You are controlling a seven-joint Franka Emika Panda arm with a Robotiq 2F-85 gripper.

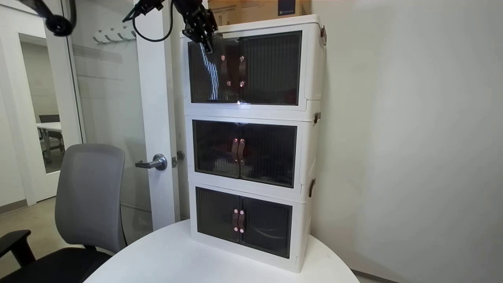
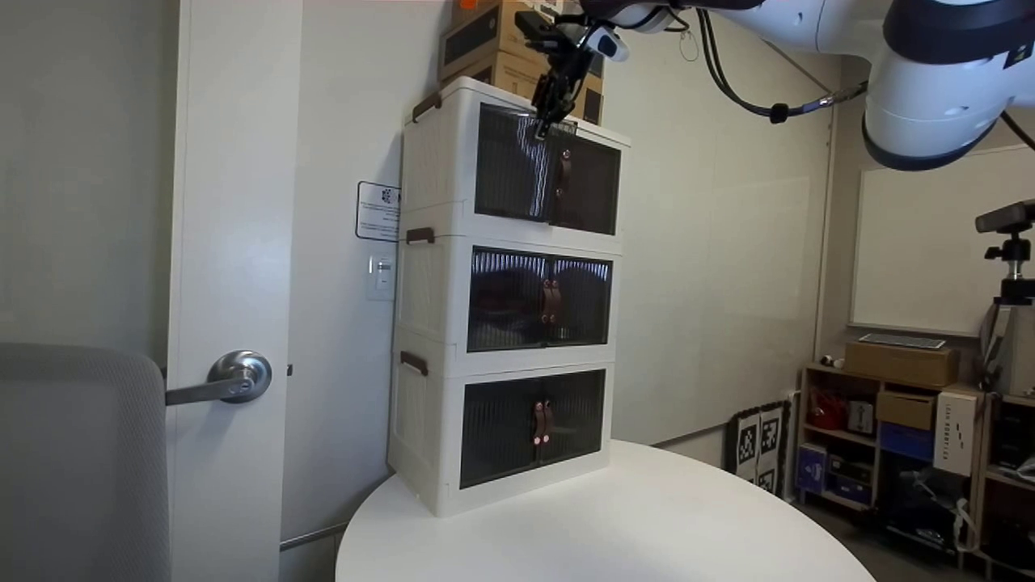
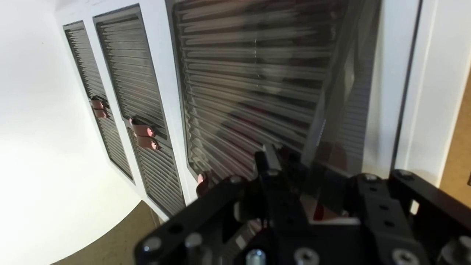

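Note:
A white cabinet [image 1: 252, 111] of three stacked boxes stands on a round table, each box with two dark ribbed doors. The top box's left door [image 2: 506, 165] is slightly ajar, tilted out from the frame. At its upper edge is my gripper [image 1: 207, 47], reaching from above. In the wrist view, the black fingers [image 3: 282, 194] straddle the edge of that translucent door [image 3: 251, 75] and are shut on it, though the contact itself is dark. The top box's right door [image 1: 272, 70] sits flush. Brown strap handles [image 1: 224, 70] hang near the middle seam.
Cardboard boxes [image 2: 504, 48] rest on top of the cabinet, close behind the gripper. The white table [image 2: 621, 514] is bare in front. A grey chair [image 1: 89, 195] and a glass door with a lever handle [image 1: 153, 162] are at the left.

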